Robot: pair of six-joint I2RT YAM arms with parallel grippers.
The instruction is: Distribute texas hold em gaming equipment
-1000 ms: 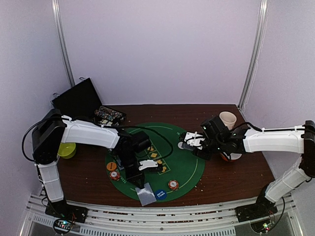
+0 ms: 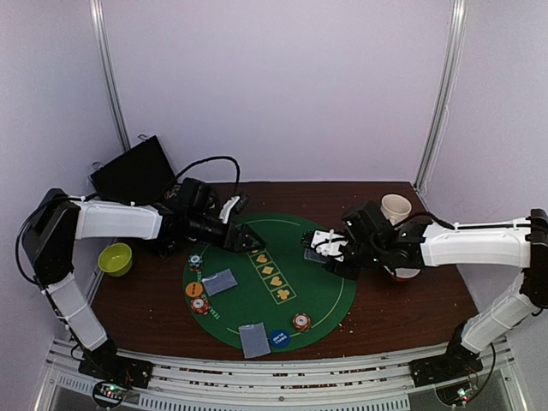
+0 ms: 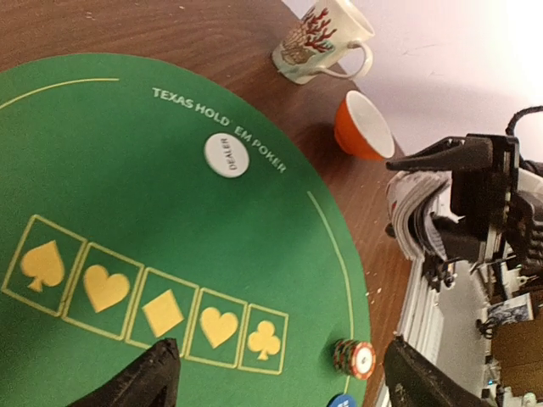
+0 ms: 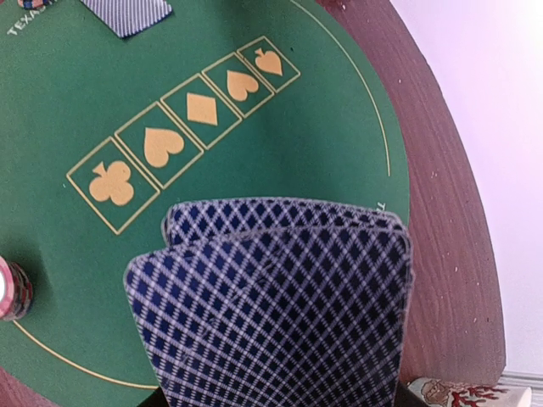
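In the top view my left gripper hangs over the far left part of the green poker mat. Its fingers stand apart in the left wrist view, with nothing between them. My right gripper is shut on a deck of blue-patterned cards, held above the mat's right side. Two cards rest one over the other at the near edge, and more lie on the left. Chip stacks, an orange button and a blue button sit near the rim; the dealer button is white.
An open black case stands at the back left, partly hidden by my left arm. A green bowl is left of the mat. To the right are a mug and an orange bowl. The mat's middle is clear.
My left gripper has left the cards at the near edge and moved up and back toward the far left. Those cards turned slightly and stayed. My right arm has hardly shifted.
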